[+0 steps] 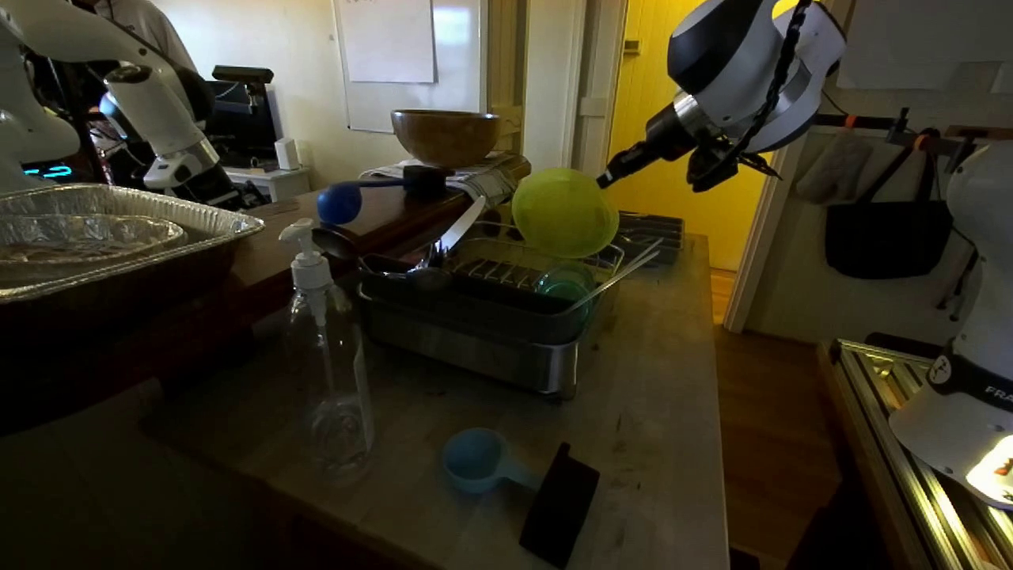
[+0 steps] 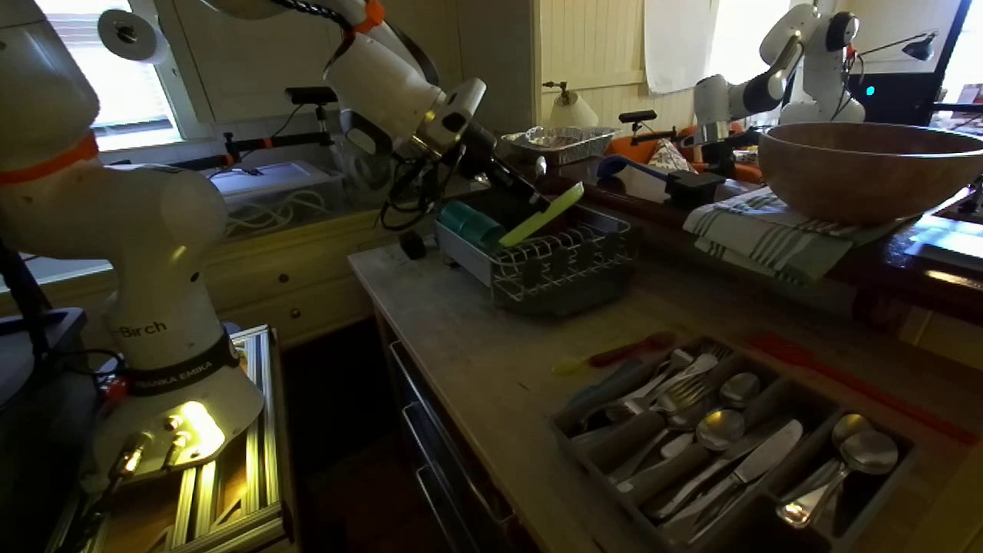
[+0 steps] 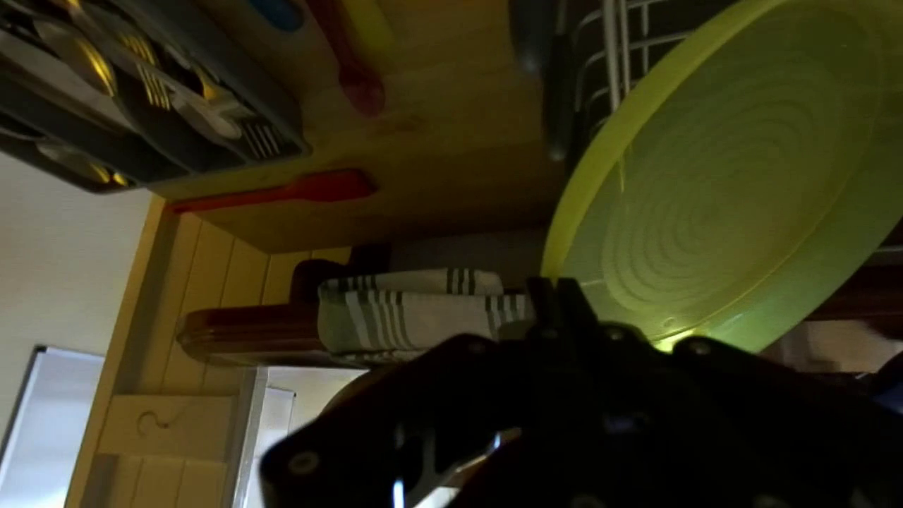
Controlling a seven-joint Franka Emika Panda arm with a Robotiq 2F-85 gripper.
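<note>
A translucent yellow-green plate is held tilted above the dish rack. At its edge, my gripper is shut on the thin rim. The wrist view shows the plate filling the right side, with the fingertips of my gripper against its near rim. From the second exterior view the plate appears nearly edge-on over the wire rack. A teal cup sits at the rack's side close to it.
A cutlery tray full of silverware lies on the counter, with a red spatula beside it. A pump bottle and a blue scoop stand before the rack. A wooden bowl rests on the raised ledge.
</note>
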